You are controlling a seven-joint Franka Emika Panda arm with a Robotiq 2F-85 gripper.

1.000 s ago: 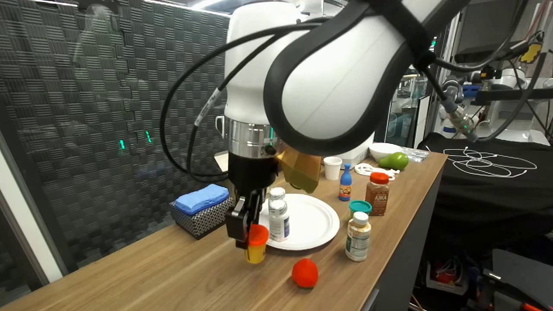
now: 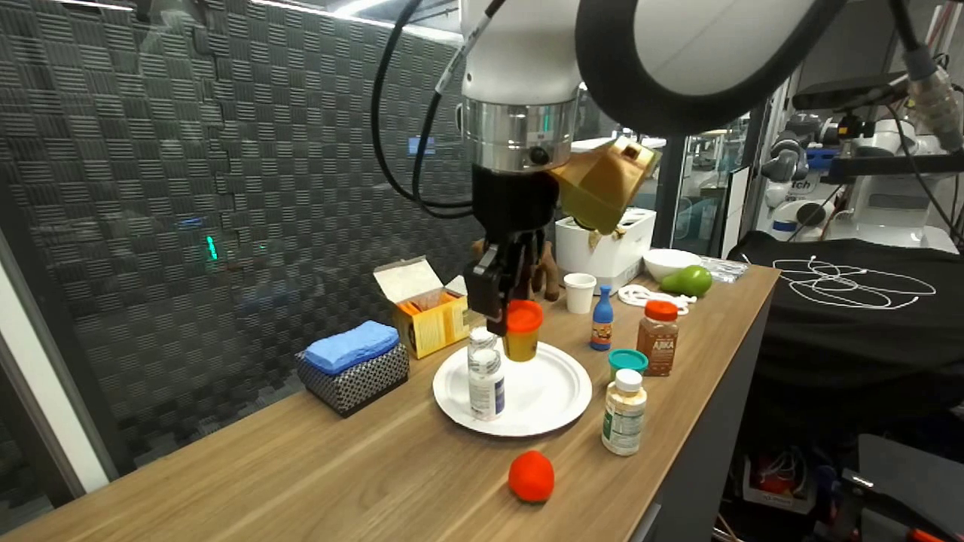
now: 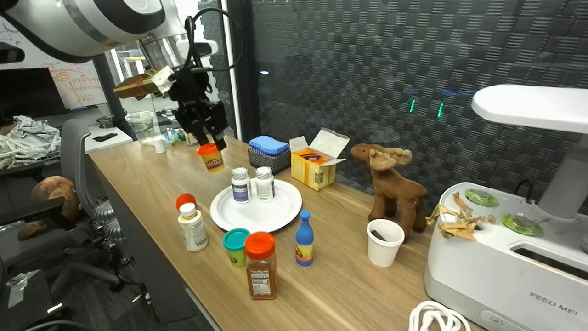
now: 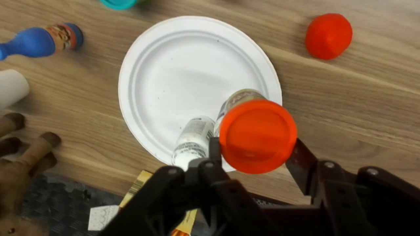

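Observation:
A yellow Play-Doh tub with an orange lid (image 3: 212, 158) hangs in the air, my gripper shut on it. In the wrist view its round lid (image 4: 258, 135) sits between the two dark fingers and hides part of the white plate (image 4: 189, 70). Two white pill bottles stand side by side on that plate; one (image 3: 240, 185) has a purple label, the other (image 3: 265, 185) a pale one. In exterior view 1 the tub (image 2: 521, 343) appears behind the bottles, over the plate's far part. Exterior view 2 shows it above and left of the plate, clear of the table.
Near the plate are a red ball-like object (image 2: 531, 476), a pill bottle (image 2: 624, 414), a teal-lidded tub (image 3: 237, 246), a spice jar (image 3: 260, 265) and a blue bottle (image 3: 304, 239). A yellow box (image 3: 313, 165) and a blue cloth (image 3: 268, 145) on a dark basket stand by the wall.
The arm has risen and moved right in exterior view 1, carrying the tub up from low beside the plate. The bottles and plate have stayed put.

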